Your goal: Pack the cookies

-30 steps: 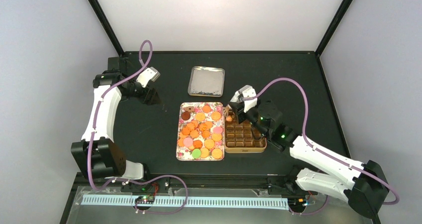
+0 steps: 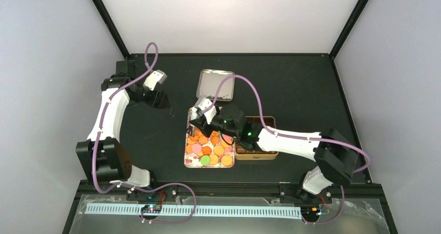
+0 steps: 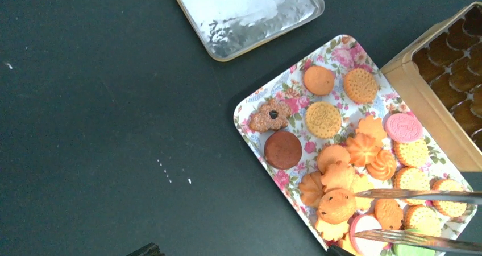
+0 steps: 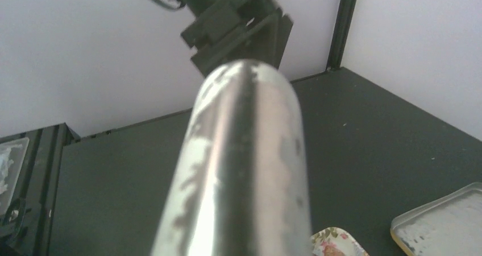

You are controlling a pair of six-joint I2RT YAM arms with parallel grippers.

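A floral tray [image 2: 189, 158] full of assorted cookies lies mid-table. To its right stands the brown compartment box [image 2: 255, 157], partly covered by my right arm; the compartments visible in the left wrist view look empty. My right gripper [image 2: 193, 126] is over the tray's far-left part. Its two metal forks [image 3: 432, 195] stand apart above the cookies, with nothing seen held between them. In the right wrist view, shiny metal blocks the middle. My left gripper [image 2: 165, 102] is open and empty above bare table, left of the tray, its fingertips [image 3: 146, 250] wide apart.
A silver lid [image 2: 217, 78] rests behind the tray, partly overlapped by the right arm's hose [image 2: 249, 86]. The table [image 2: 296, 88] is bare at the right rear and to the left of the tray.
My right gripper has swung left, from above the box's left edge to over the tray, now hiding its far cookies. My left arm has shifted only slightly.
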